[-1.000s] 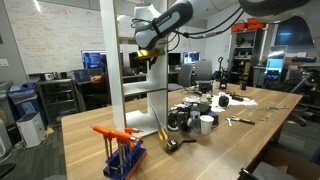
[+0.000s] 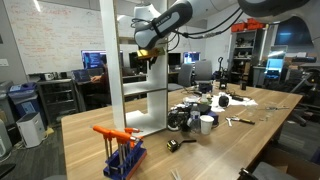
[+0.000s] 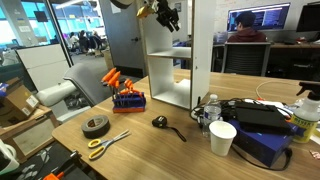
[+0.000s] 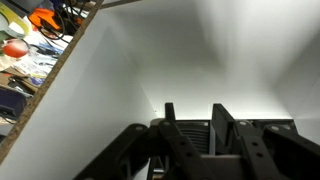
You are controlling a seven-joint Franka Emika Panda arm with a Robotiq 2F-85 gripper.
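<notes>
My gripper stands open in the wrist view, its two dark fingers apart. Beyond them is the pale inside of a white shelf unit, with a dark ridged thing low between the fingers; whether it is near or far I cannot tell. In the second exterior view the gripper (image 3: 174, 22) is high up by the upper compartment of the white shelf unit (image 3: 201, 60). The first exterior view has the arm reaching in from the upper right, its white wrist (image 2: 147, 37) beside the shelf's top.
An orange-handled tool set in a blue rack (image 2: 124, 158) stands on the table. Nearby lie a small black object (image 3: 163, 122), scissors (image 3: 105, 146) and a roll of tape (image 3: 95, 126). A white cup (image 3: 222, 138), a clear bottle (image 3: 211, 112) and a black device (image 3: 250, 116) occupy the other side.
</notes>
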